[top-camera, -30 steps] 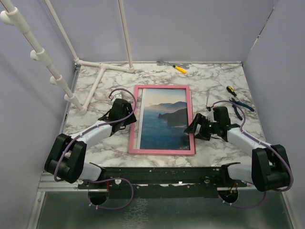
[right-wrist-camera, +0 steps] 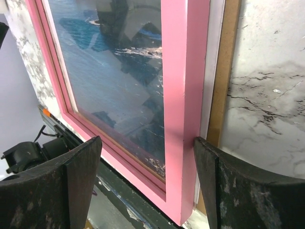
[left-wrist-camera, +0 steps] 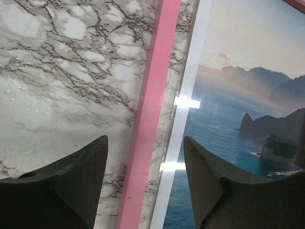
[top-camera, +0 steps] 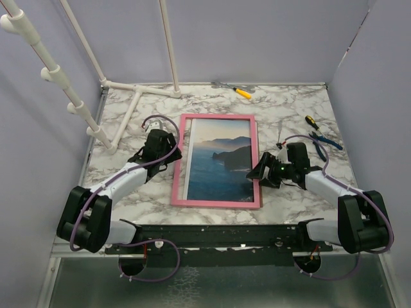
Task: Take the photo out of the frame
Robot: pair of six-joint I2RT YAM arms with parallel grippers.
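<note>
A pink frame (top-camera: 214,204) lies flat on the marble table, loosely over a seascape photo (top-camera: 218,160) that sticks out under its right bar. In the left wrist view my left gripper is open above the pink left bar (left-wrist-camera: 147,109), with the white photo edge beside it and a strip of marble between. My right gripper is at the lower part of the right bar (right-wrist-camera: 183,95); its right finger touches or nearly touches the bar's outer side, where a white layer and a brown backing show. It stands open.
A yellow-handled tool (top-camera: 241,93) lies at the back; a screwdriver (top-camera: 311,123) and pliers (top-camera: 319,146) lie at the right. A white pipe structure (top-camera: 131,109) stands at the back left. The table's front edge is just below the frame.
The frame has shifted slightly to the left along with my right gripper.
</note>
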